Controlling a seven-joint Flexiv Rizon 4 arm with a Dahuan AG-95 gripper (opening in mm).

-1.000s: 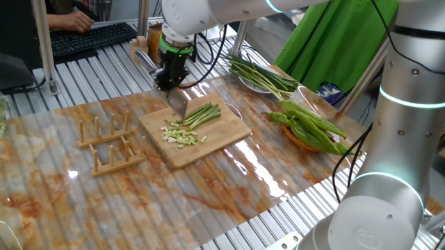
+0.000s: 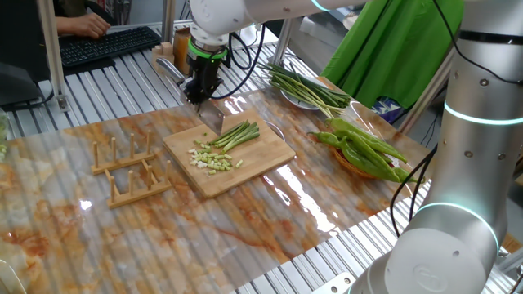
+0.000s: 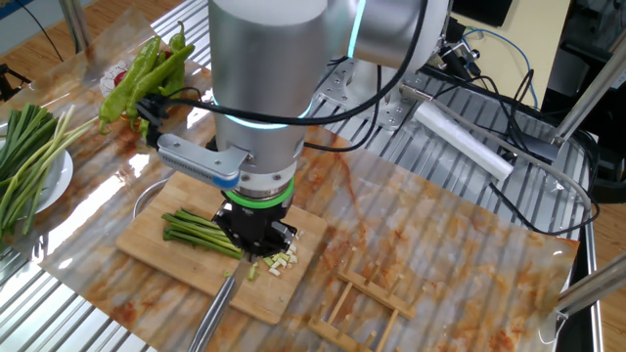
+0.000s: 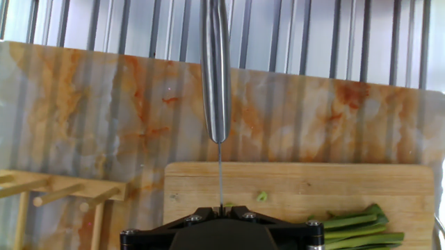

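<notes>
My gripper is shut on a knife. Its steel handle (image 4: 216, 76) sticks out ahead of the fingers in the wrist view, and the broad blade (image 2: 211, 117) hangs over the cutting board's back edge in exterior view 1. Wooden cutting board (image 2: 265, 158) lies flat on the marbled mat. On it are a bunch of green stalks (image 2: 239, 137) and a scatter of short chopped pieces (image 2: 214, 162). The blade's tip is close to the stalks; whether it touches them I cannot tell. In exterior view 2 the arm covers part of the board.
A wooden peg rack (image 2: 131, 194) stands left of the board. To the right are a basket of long green peppers (image 2: 359, 151) and a plate of uncut stalks (image 2: 306, 88). A person's hand (image 2: 84, 25) rests by a keyboard at the back. The mat's front is clear.
Over the last second my gripper and the knife have shifted slightly up the picture in exterior view 1. The stalks, chopped pieces and board look unmoved.
</notes>
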